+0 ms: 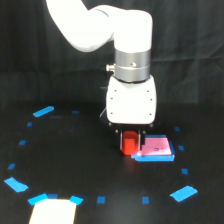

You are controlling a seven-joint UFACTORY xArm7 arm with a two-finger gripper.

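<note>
The white arm reaches down from the top, with its gripper (130, 148) low over the table. A red object (129, 143) sits between the dark fingers, which stand close against its sides. Just right of it, a pink piece (157, 145) lies on a light-blue, tray-like thing (154, 157). The red object's lower end is at the left edge of the blue thing; whether it touches the table or hangs just above cannot be made out. The fingertips are dark and small, so their contact is hard to see.
The table is black, with blue tape marks scattered around, such as one strip (184, 193) at front right and another (15, 184) at left. A pale square (52, 212) lies at the front left edge. Much of the table's left side is free.
</note>
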